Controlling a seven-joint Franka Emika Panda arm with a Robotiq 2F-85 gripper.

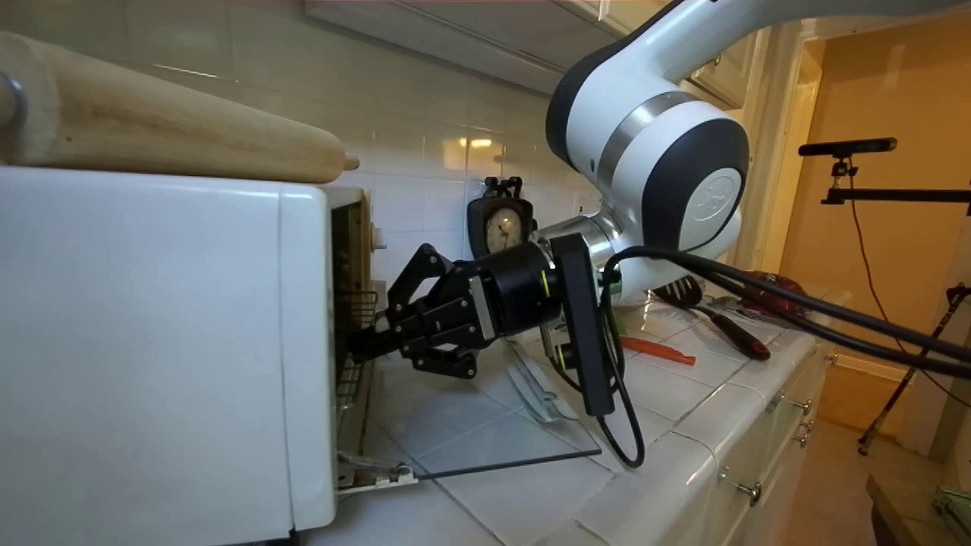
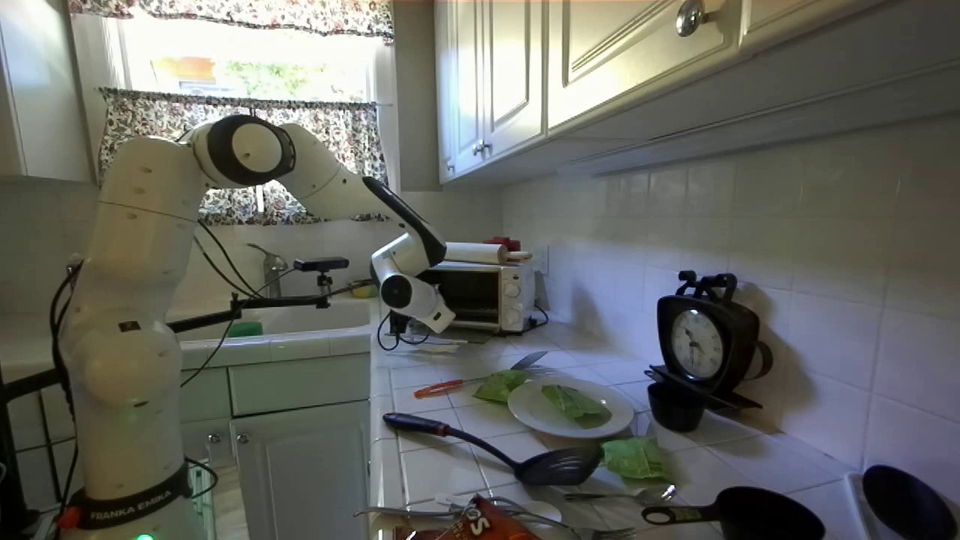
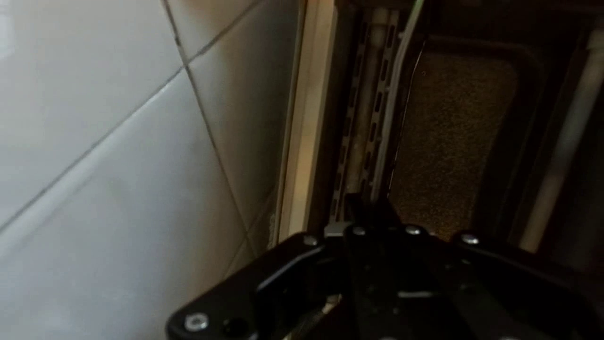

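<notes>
At the mouth of the white toaster oven, my gripper is shut on the front of the wire rack. Part of this rack shows at the opening in exterior view 1. From the wrist, a thin rack bar runs up to the black fingertips, where the gripper covers the exact contact. Above the rack is the brown back wall of the dark oven. The glass oven door hangs lowered over the counter. Exterior view 2 hides the fingers behind the arm.
A wooden rolling pin lies on the oven. Beside the arm are a black scale and an orange-handled utensil. A plate, leafy green pieces and a black spatula occupy the counter farther off.
</notes>
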